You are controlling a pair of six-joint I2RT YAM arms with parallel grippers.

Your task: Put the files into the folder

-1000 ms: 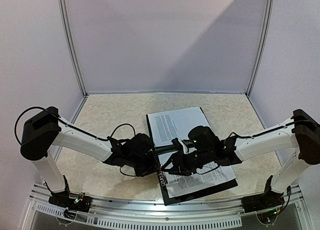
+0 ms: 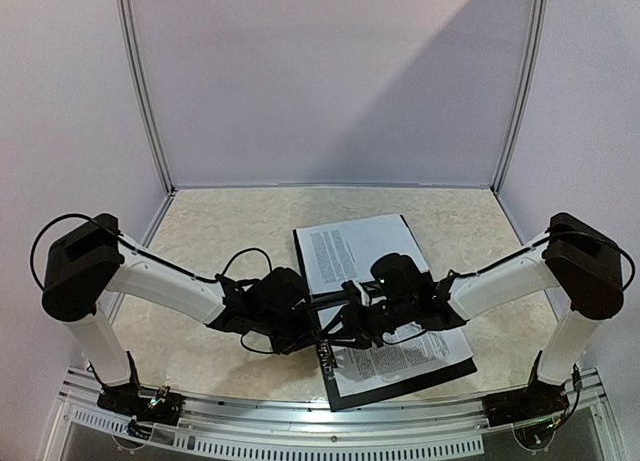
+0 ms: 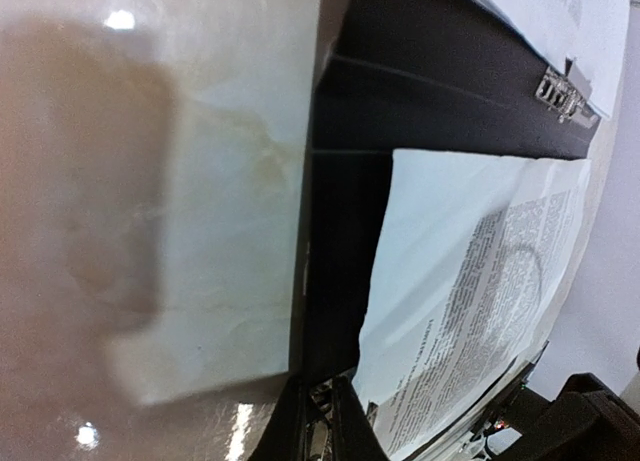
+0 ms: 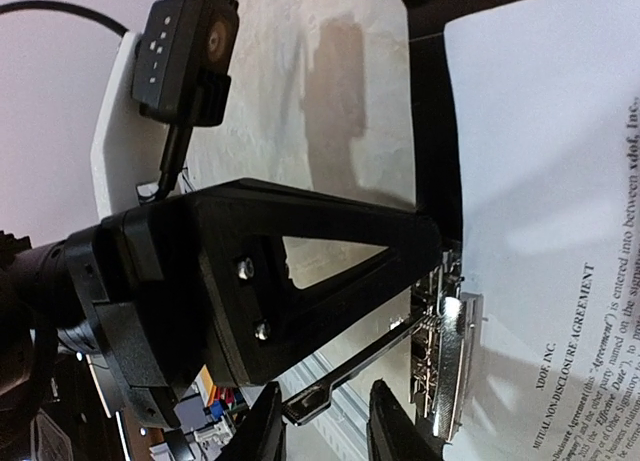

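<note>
An open black folder (image 2: 402,387) lies on the table, with a printed paper (image 2: 400,356) on its near half and another paper (image 2: 362,249) on its far half. A metal clip (image 4: 445,346) sits at the left edge of the near half, beside the paper. My left gripper is at this clip, its fingers close together with metal showing between them. From the clip a thin metal lever (image 4: 350,369) sticks out toward my right gripper. Its tip lies between the right fingers, which look apart; whether they grip it is unclear.
On the far half a second metal clip (image 3: 565,96) shows at the paper's edge. Both arms meet closely over the near half's left edge. The table (image 2: 215,236) left of the folder is clear.
My right gripper moved slightly toward the clip, ending close beside the left gripper. The left arm, folder and papers look unmoved.
</note>
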